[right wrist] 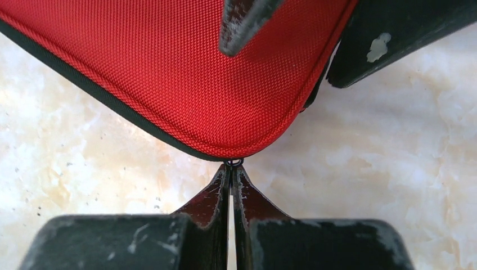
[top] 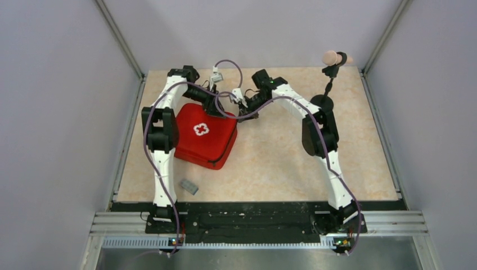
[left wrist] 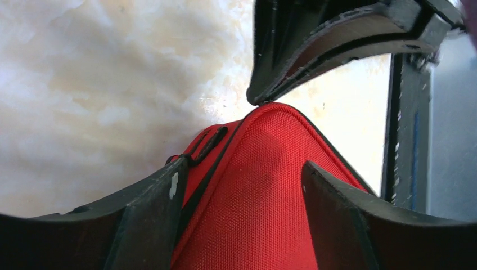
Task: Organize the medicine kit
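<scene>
The red medicine kit [top: 207, 133], closed, with a white cross on its lid, lies at an angle on the left half of the table. Over its far right part, my left gripper [top: 224, 114] stands part open; in the left wrist view its fingers [left wrist: 147, 205] straddle the kit's edge, one above the lid, one beside the zipped side. A black zipper pull [left wrist: 209, 145] shows on that side. My right gripper is shut at the kit's corner, a small dark loop [right wrist: 234, 162] at its tips; whether the loop is pinched I cannot tell.
A small grey box [top: 189, 186] lies near the front left edge. At the right stands a black stand [top: 322, 102] with a pinkish round top. The table's middle and front right are clear. Both grippers are close together at the kit's corner.
</scene>
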